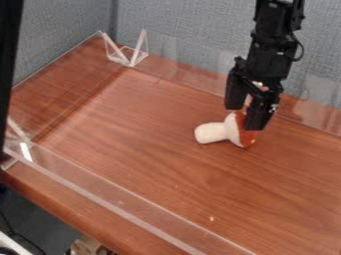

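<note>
A toy mushroom with a white stem and a red-and-white cap lies on its side on the wooden table, right of the middle in the camera view, its stem pointing left. My black gripper is open just above the cap, its fingers overlapping the cap in this view; whether they touch it is unclear.
A clear triangular brace stands at the back left. Clear low walls line the table. The left and front of the table are clear. A dark post runs up the left edge of the view.
</note>
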